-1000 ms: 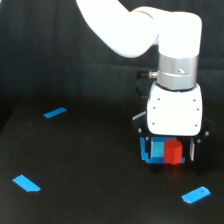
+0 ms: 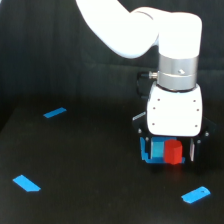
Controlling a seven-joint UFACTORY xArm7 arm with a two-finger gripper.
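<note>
On the right, my gripper points down, low over the dark table. A red block shows just under the white hand, with a light blue block right beside it on the left. Darker blue edges show around the two blocks, but I cannot make out what they belong to. The hand covers the upper parts of the blocks. Dark finger parts are hard to tell from the black background, so whether the fingers are closed on anything does not show.
Blue tape strips lie on the dark table: one at the back left, one at the front left and one at the front right. The table's middle and left are otherwise clear. A dark curtain hangs behind.
</note>
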